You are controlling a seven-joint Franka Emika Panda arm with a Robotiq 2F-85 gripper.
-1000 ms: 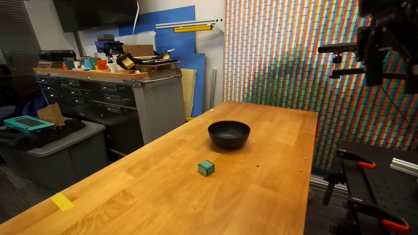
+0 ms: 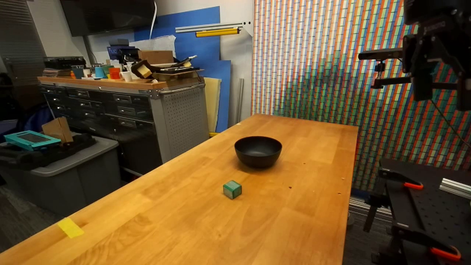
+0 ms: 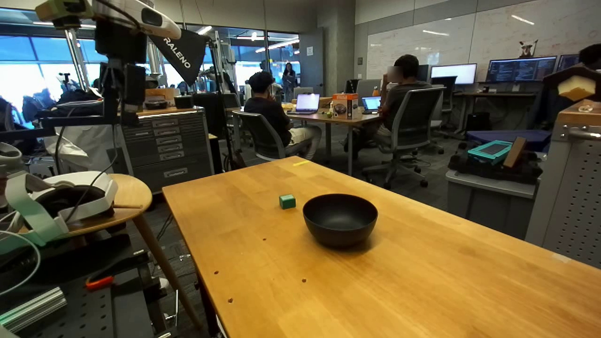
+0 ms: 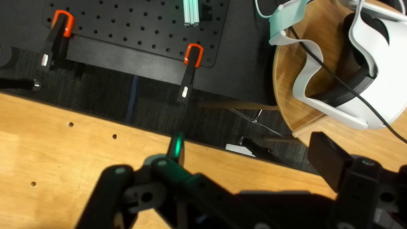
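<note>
A small green cube (image 2: 232, 189) rests on the wooden table, a short way from a black bowl (image 2: 258, 152). The second exterior view shows the cube (image 3: 287, 202) apart from the bowl (image 3: 340, 220), on the bare tabletop. No contents show in the part of the bowl's inside that is visible. My gripper (image 2: 442, 99) hangs high at the upper right of the first exterior view, well away from both objects. Seen from the wrist, the gripper is open, its fingers wide apart with nothing between them. Neither cube nor bowl appears in the wrist view.
Beside the table stands a black perforated bench (image 4: 126, 28) with orange-tipped clamps, a floor gap between. A round stool (image 4: 286, 84) carries a white headset (image 4: 385, 87). Yellow tape (image 2: 70, 227) marks the table's edge. Most of the tabletop is clear.
The gripper has shifted down very slightly in the first exterior view. The cube and the bowl have stayed in place.
</note>
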